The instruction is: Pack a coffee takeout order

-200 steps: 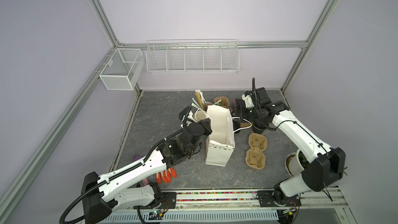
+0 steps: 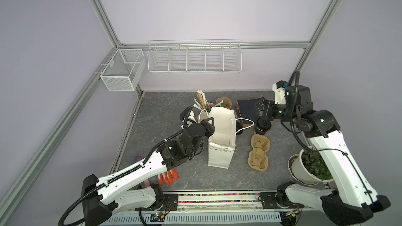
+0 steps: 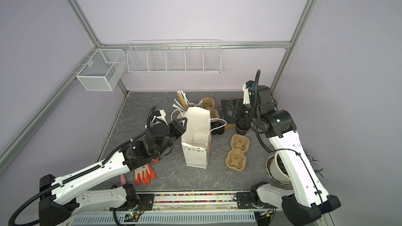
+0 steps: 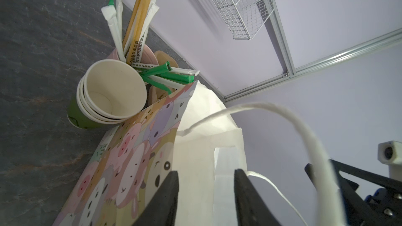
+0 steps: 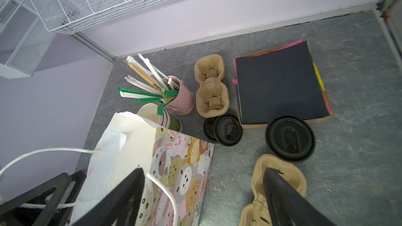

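Note:
A tall paper bag with animal print and two white handles stands open in the middle. My left gripper is at its left side, fingers apart, with the bag's wall beyond them; I cannot tell whether they touch it. My right gripper hangs open in the air above the right side, nothing held. A cardboard cup carrier lies right of the bag, with a lidded dark cup behind it. Paper cups, wrapped straws and black lids are behind the bag.
A second carrier and a black flat box lie at the back. A potted plant stands front right, orange gloves front left. Wire baskets hang on the walls. The back left table is clear.
My right arm has risen and moved right, away from the bag and the dark cup. My left arm has barely moved.

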